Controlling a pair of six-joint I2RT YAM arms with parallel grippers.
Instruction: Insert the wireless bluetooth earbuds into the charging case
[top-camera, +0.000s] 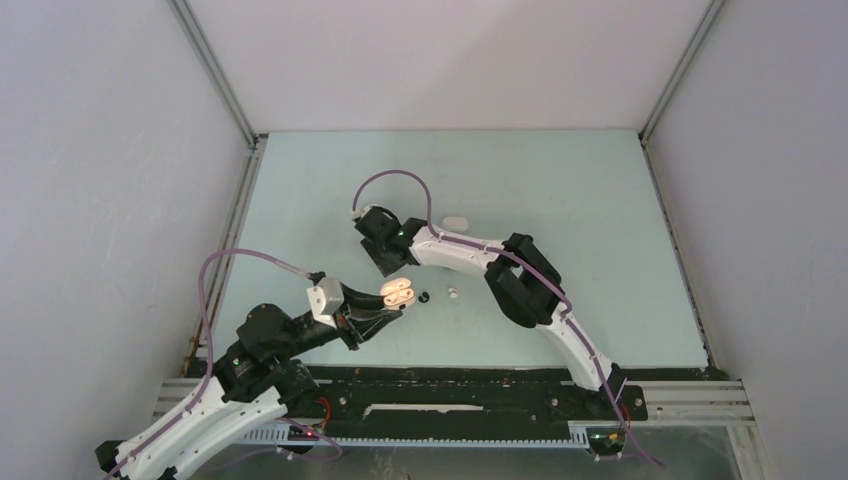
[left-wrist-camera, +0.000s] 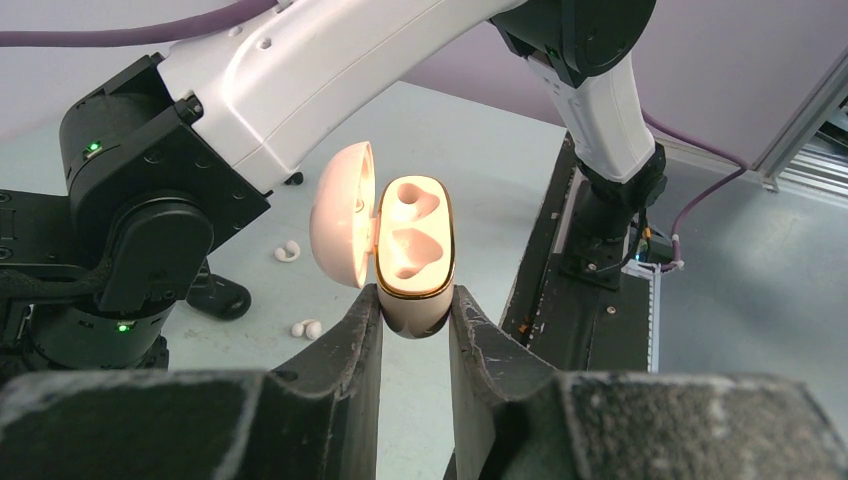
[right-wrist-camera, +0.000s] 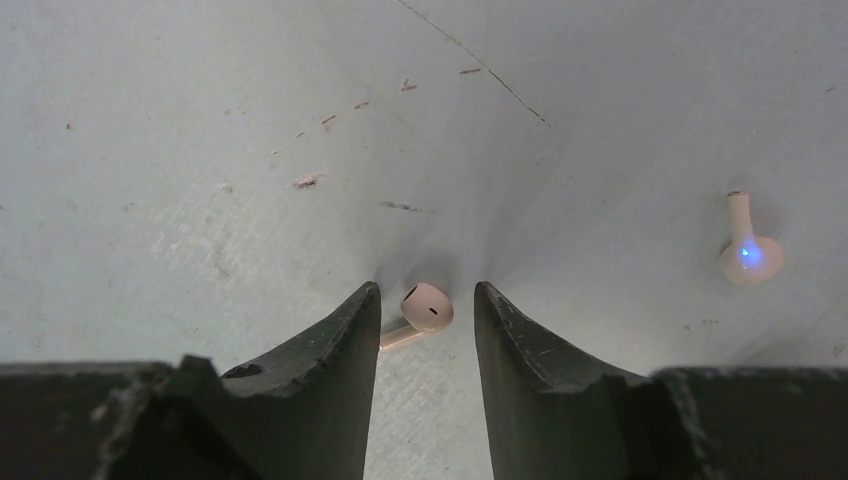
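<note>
The pale pink charging case (left-wrist-camera: 413, 255), lid open, two empty wells showing, is held in my shut left gripper; in the top view it (top-camera: 398, 294) is at the lower middle. My right gripper is part open low over the table, its fingertips either side of a white earbud (right-wrist-camera: 426, 308), whose stem points lower left. A second earbud (right-wrist-camera: 751, 258) with a small blue light lies to its right. Whether the fingers touch the first earbud I cannot tell. In the top view the right gripper's tips are hidden under its arm.
Small pale pieces (top-camera: 453, 293) and a dark piece (top-camera: 424, 298) lie near the case. A white oval object (top-camera: 455, 222) sits behind the right arm. The right side and back of the table (top-camera: 600, 220) are clear.
</note>
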